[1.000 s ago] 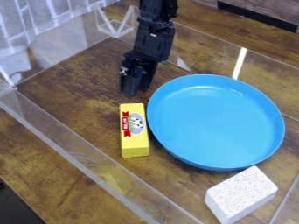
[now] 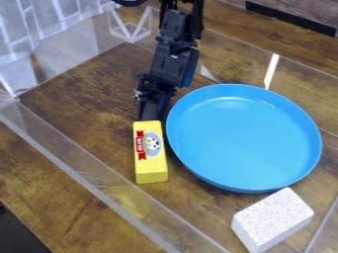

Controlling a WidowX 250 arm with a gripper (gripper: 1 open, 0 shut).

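Observation:
My black gripper [image 2: 149, 111] reaches down from the top of the view to just behind a yellow box [image 2: 150, 166] with a red label and a small cartoon picture. The fingertips are low, at or right by the box's far end, and look shut; whether they touch it is hard to tell. The box lies on the dark wooden floor, close along the left side of a blue round plate [image 2: 244, 138].
A white speckled block [image 2: 271, 219] sits at the lower right. Clear walls edge the workspace at left and right. Bare wood [image 2: 73, 99] lies open to the left of the gripper.
The gripper has come down and toward the viewer, to the box's far end. The box has shifted slightly toward the viewer.

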